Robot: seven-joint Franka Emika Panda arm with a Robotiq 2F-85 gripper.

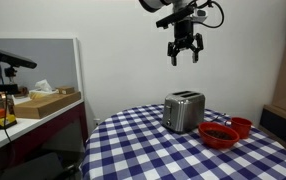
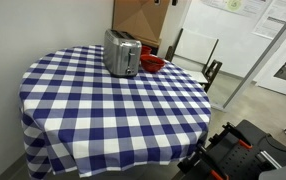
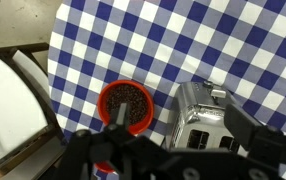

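Observation:
My gripper (image 1: pixel 185 61) hangs open high above the table, its two fingers pointing down with nothing between them. Below it stands a silver two-slot toaster (image 1: pixel 184 112), upright on the checked cloth. Beside the toaster is a red bowl (image 1: pixel 219 140) with dark, grainy contents, which the wrist view shows from above in the bowl (image 3: pixel 125 104). Just behind the bowl sits a red cup (image 1: pixel 241 127). In the wrist view, dark fingers frame the lower part of the picture and hide part of the toaster (image 3: pixel 205 112).
A blue-and-white checked cloth (image 2: pixel 93 120) covers the table, with wide free room in front of the toaster. To the left, a separate white table (image 1: pixel 21 127) carries a cardboard box (image 1: pixel 45 104) and other items. A chair (image 2: pixel 195 55) stands beyond the table.

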